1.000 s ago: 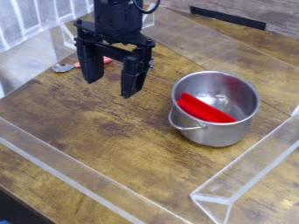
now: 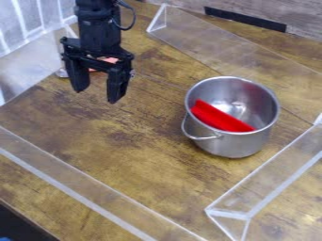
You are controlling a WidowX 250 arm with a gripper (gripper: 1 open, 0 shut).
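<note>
My black gripper (image 2: 97,72) hangs over the upper left of the wooden table, open, its fingers pointing down. Behind it, partly hidden, lie a small orange-red object (image 2: 109,61) and a grey piece. A steel pot (image 2: 231,142) with a side handle stands at the right, with a long red object (image 2: 219,117) inside it, well apart from my gripper.
Clear plastic walls (image 2: 206,45) edge the table at the back, left, front left and right. The wooden surface (image 2: 113,155) is bare in the middle and front.
My gripper has moved back and to the left and appears smaller, farther from the camera. The pot and its red object have not moved.
</note>
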